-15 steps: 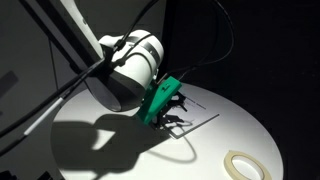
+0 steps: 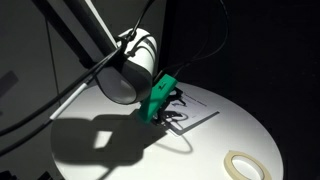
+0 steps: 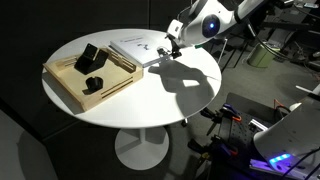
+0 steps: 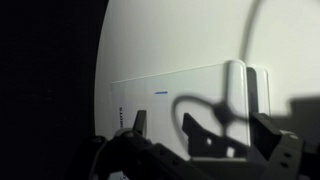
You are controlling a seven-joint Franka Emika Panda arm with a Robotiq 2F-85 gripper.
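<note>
A flat white board (image 4: 160, 95) with rounded corners lies on the white table. It bears a short blue mark (image 4: 161, 93) and dark lettering near its left edge. Over its lower part, in the wrist view, my gripper stands open, its fingers wide apart and no object visible between them. The gripper's shadow falls across the board. In the second exterior view the board (image 3: 130, 46) is at the table's back, with the gripper (image 3: 166, 48) at its right end. Whether the fingertips touch the board I cannot tell.
A tan ring (image 2: 246, 166), like a tape roll, lies on the table in the first exterior view. Left of the board stands a wooden tray (image 3: 68, 78) with a black block (image 3: 92, 55) and a small black cup-like thing (image 3: 94, 84). The table's front is largely clear.
The arm has shifted slightly to the right in the first exterior view, its white joint a little higher. The tan ring has stayed put.
</note>
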